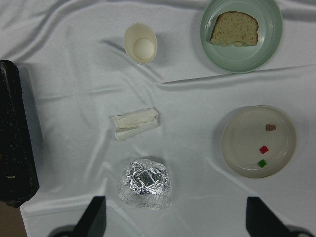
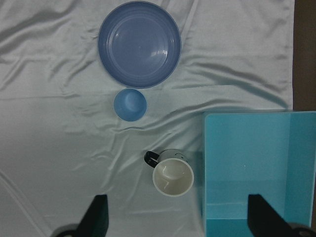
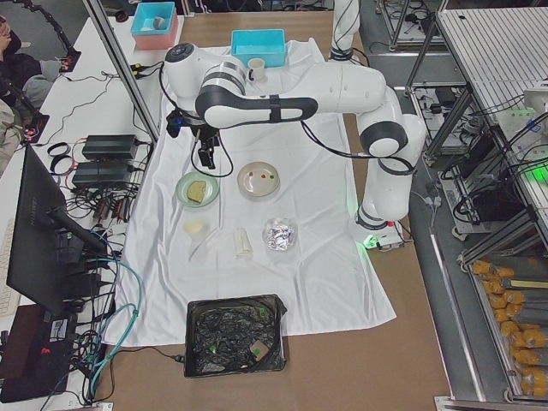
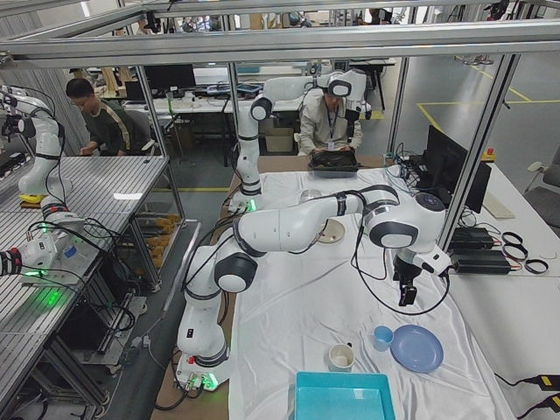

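My left gripper hangs open, empty, above a bread slice (image 1: 234, 28) on a green plate (image 1: 266, 42), a cream cup (image 1: 139, 45), a folded white wrapper (image 1: 136, 122), foil-covered bowl (image 1: 144, 182) and beige plate (image 1: 239, 140) with small coloured pieces. My right gripper is open and empty above the table's other end, where a blue plate (image 2: 139, 44), blue cup (image 2: 130, 105), mug (image 2: 173, 177) and turquoise bin (image 2: 247, 148) stand.
A black tray (image 3: 235, 364) sits at the table's edge, beside the white cloth (image 3: 334, 291). Monitor (image 3: 38, 248) and cables line the side. The cloth between the objects is mostly clear.
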